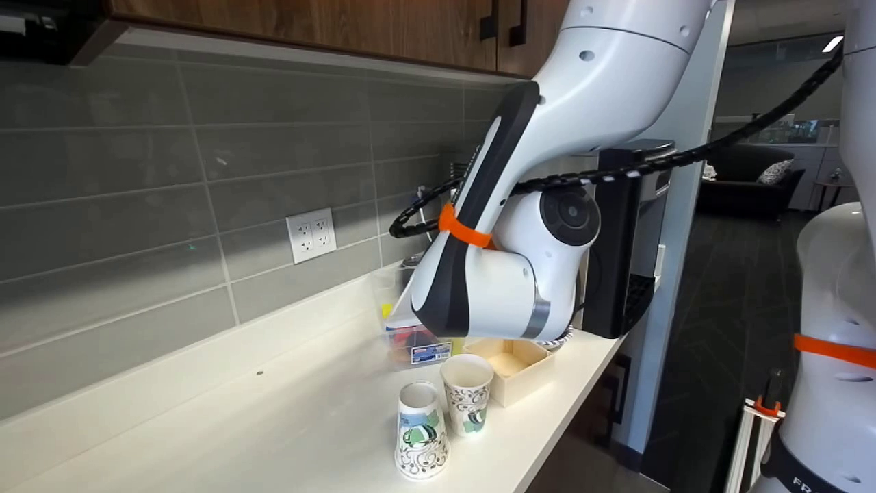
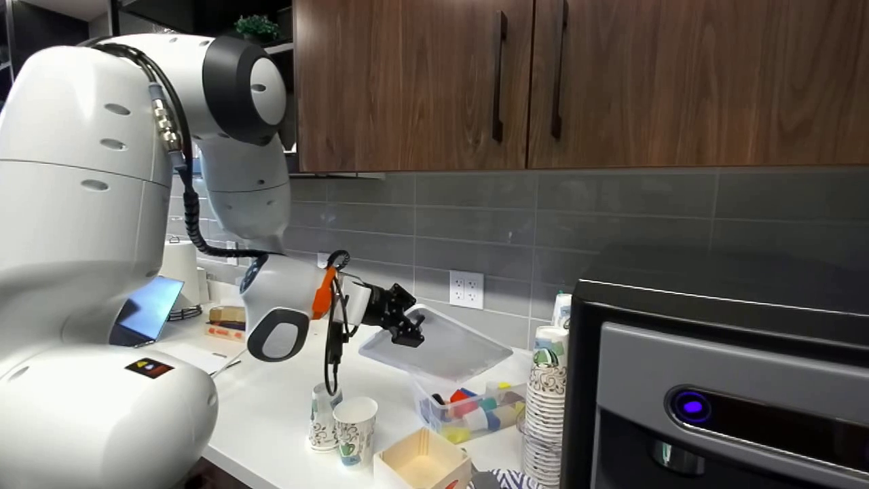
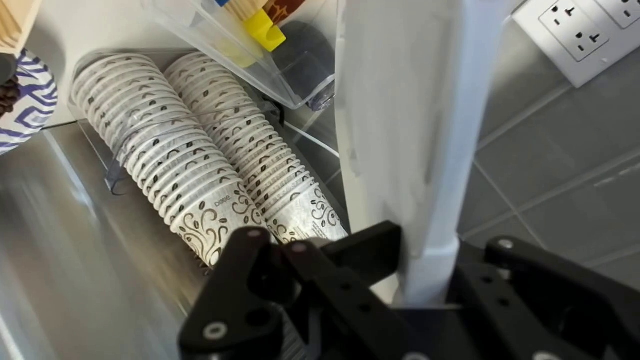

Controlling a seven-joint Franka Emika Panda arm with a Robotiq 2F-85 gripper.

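Observation:
A flat, translucent plastic lid is gripped at one edge by my gripper, which is shut on it. Seen from the wrist, the lid stands edge-on between the black fingers and hides part of the backsplash. Below the lid, a clear plastic bin sits uncovered on the counter with colourful items inside. The lid is tilted, and its lower edge appears close to the bin's back side; whether they touch I cannot tell. In exterior view 1 the arm hides the gripper.
Two paper cups, one inverted and one upright, stand by a wooden box. Stacked cups fill a rack beside the coffee machine. A patterned bowl lies near the box. The counter's left is clear.

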